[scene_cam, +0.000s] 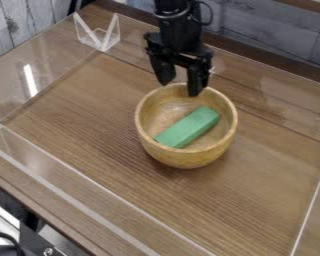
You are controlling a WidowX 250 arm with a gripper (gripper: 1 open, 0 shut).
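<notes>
A tan round bowl [186, 99] sits on the wooden table, with a green oblong block [188, 127] lying diagonally inside it. My dark gripper [179, 72] hangs just above the bowl's back rim, its fingers open and pointing down, with nothing visible between them.
The wooden table [72, 126] is clear to the left and front of the bowl and to its right. A clear, wiry-looking object [99, 30] stands at the back left near the table's edge.
</notes>
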